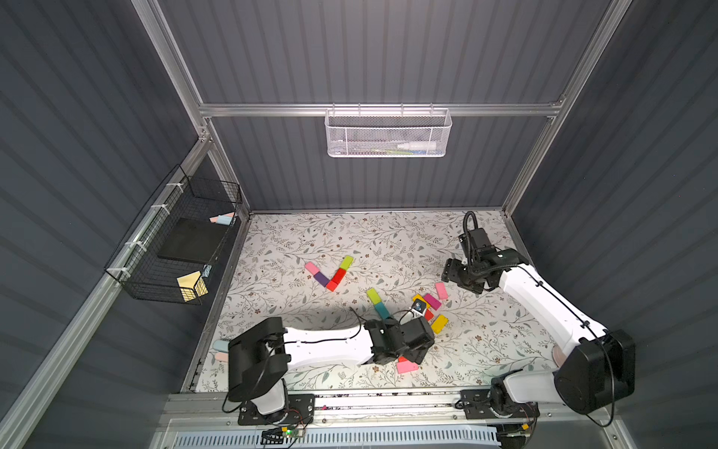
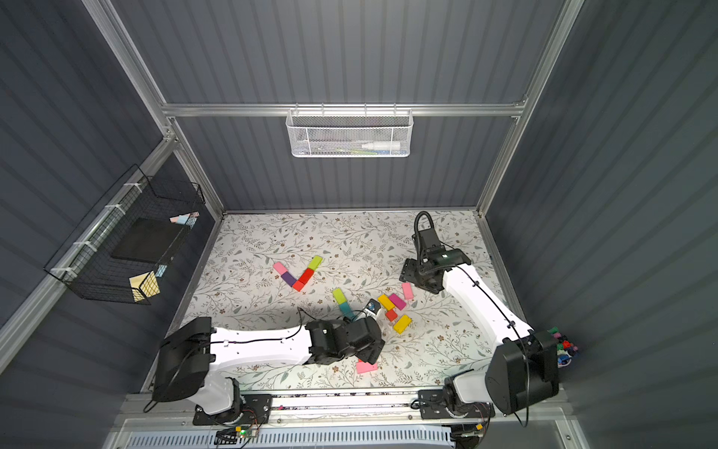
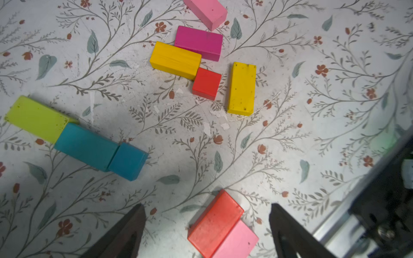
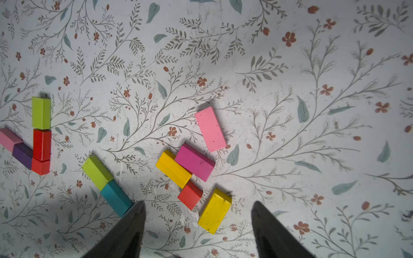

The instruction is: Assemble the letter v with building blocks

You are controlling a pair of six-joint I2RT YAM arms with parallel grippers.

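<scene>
A V of blocks stands left of centre: pink point(image 1: 311, 267), purple point(image 1: 321, 278), red point(image 1: 336, 277), lime point(image 1: 345, 262). My left gripper is open over a red block point(image 3: 215, 223) lying beside a pink one point(image 3: 236, 243) at the front. My right gripper hangs open above loose blocks: pink point(image 4: 210, 129), magenta point(image 4: 195, 161), yellow point(image 4: 173, 167), small red point(image 4: 190, 194) and another yellow point(image 4: 215, 210). A lime block point(image 3: 39, 118) lines up with teal blocks point(image 3: 87, 146) between these groups.
A black wire basket point(image 1: 172, 224) hangs on the left wall, a white mesh basket point(image 1: 387, 133) on the back wall. The back of the table point(image 1: 374, 232) is clear.
</scene>
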